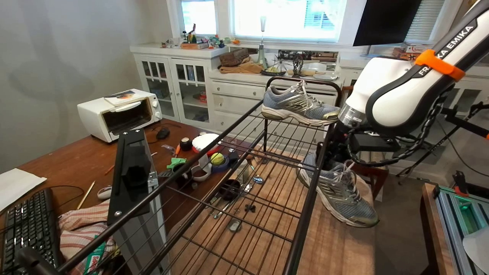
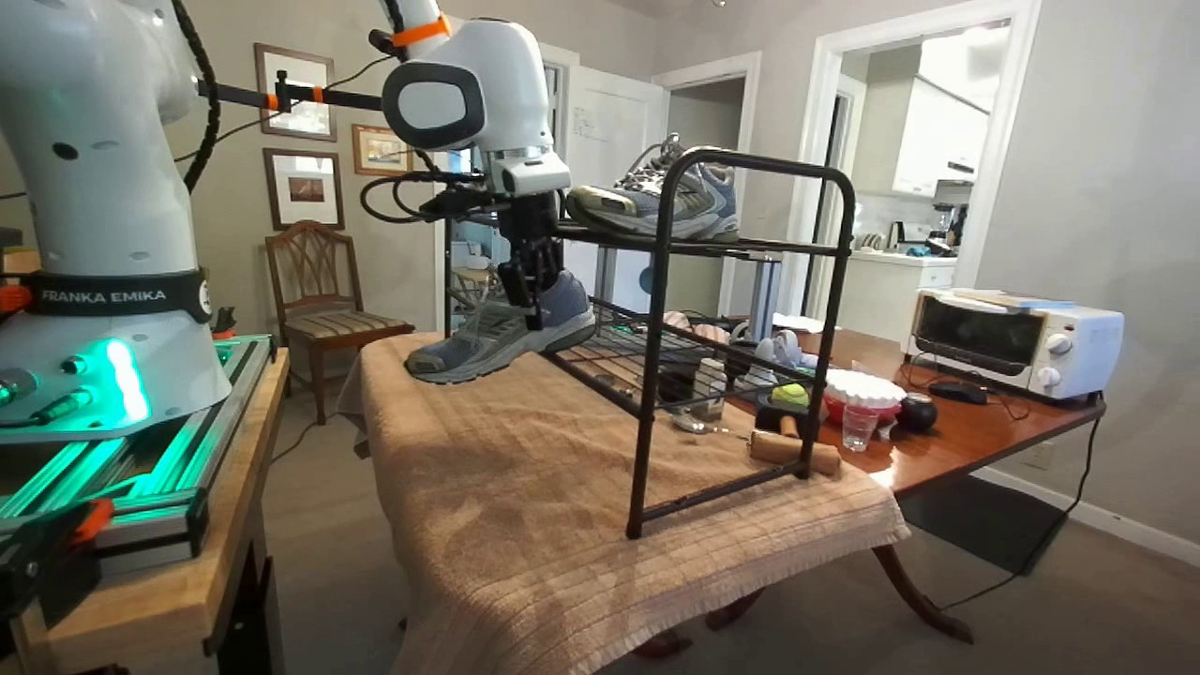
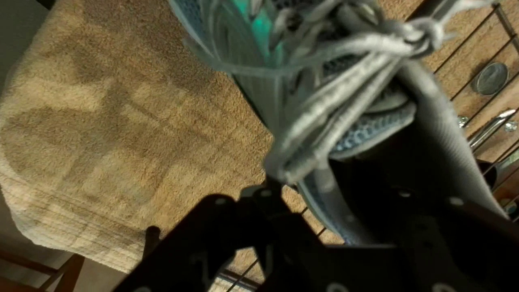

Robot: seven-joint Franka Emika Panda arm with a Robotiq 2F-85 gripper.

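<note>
A grey-blue running shoe [image 2: 486,341] rests toe-forward at the near side of the black wire rack [image 2: 650,388], its heel raised toward the lower shelf. At its collar is my gripper [image 2: 532,306], with a dark finger down the shoe's outer side. In the wrist view, a dark finger [image 3: 266,209] stands beside the collar of the shoe [image 3: 374,131]; the other side of the fingers is lost in the dark shoe opening. Whether they grip the collar cannot be told. The matching shoe [image 1: 298,106] sits on the upper shelf.
A tan towel [image 2: 506,495] covers the table under the rack. Small items, including a tennis ball [image 2: 790,394] and a wooden roller [image 2: 796,454], lie around the rack's far side. A white toaster oven [image 2: 1018,343] stands beyond. The towel's front is clear.
</note>
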